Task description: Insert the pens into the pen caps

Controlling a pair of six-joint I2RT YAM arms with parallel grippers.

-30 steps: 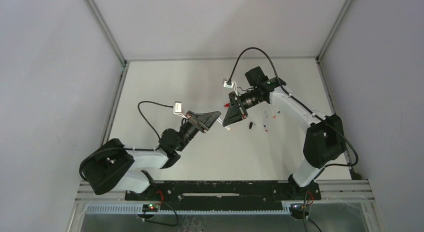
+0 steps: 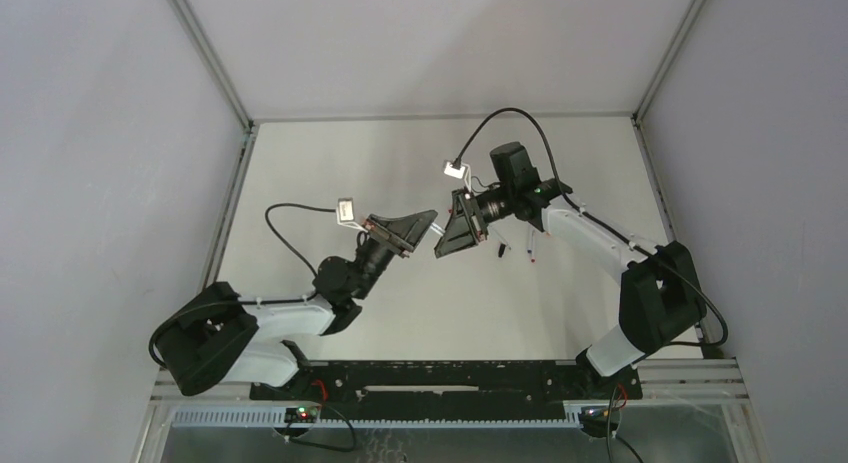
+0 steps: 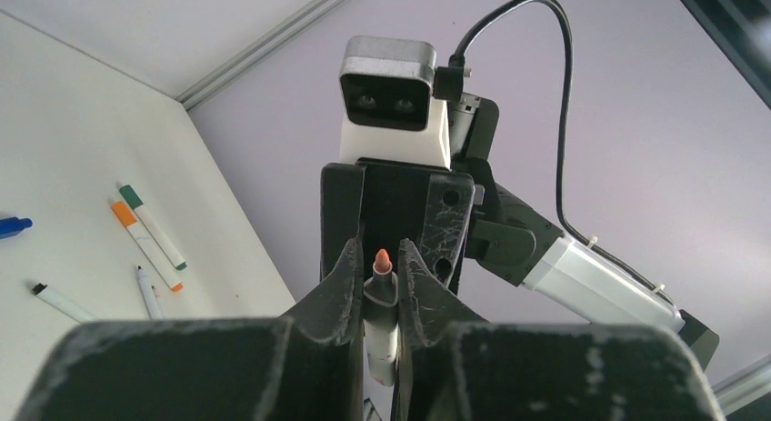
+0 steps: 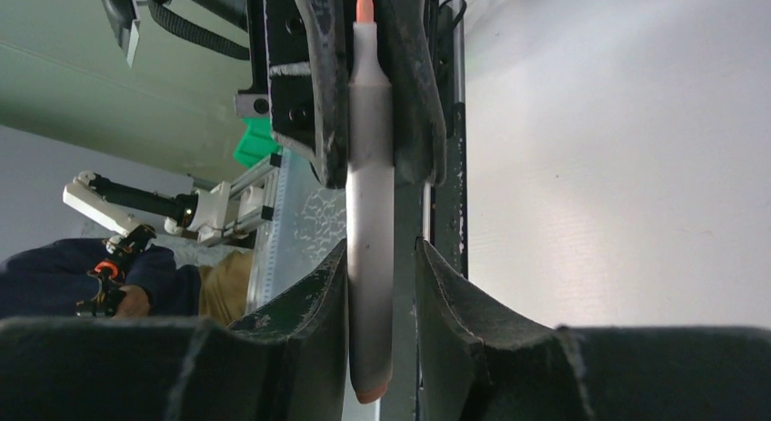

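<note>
A white pen (image 4: pixel 368 221) with an orange tip is between the two grippers, which face each other near the table's middle. My left gripper (image 2: pixel 425 223) is shut on it, the orange tip (image 3: pixel 382 261) sticking up between its fingers. My right gripper (image 2: pixel 455 243) is around the pen's lower part; in the right wrist view its fingers (image 4: pixel 455 303) stand slightly apart, the left one beside the pen, with a gap on the other side. No cap can be made out on this pen.
Loose markers lie on the table to the right, among them an orange-capped one (image 3: pixel 145 245), a green-capped one (image 3: pixel 155 228), a blue one (image 3: pixel 14 225) and a dark-tipped one (image 3: pixel 64 303). The table's front and left are clear.
Both grippers have shifted slightly left in the top view, the right arm also a little toward the front. Less of the pen shows between them than a second ago.
</note>
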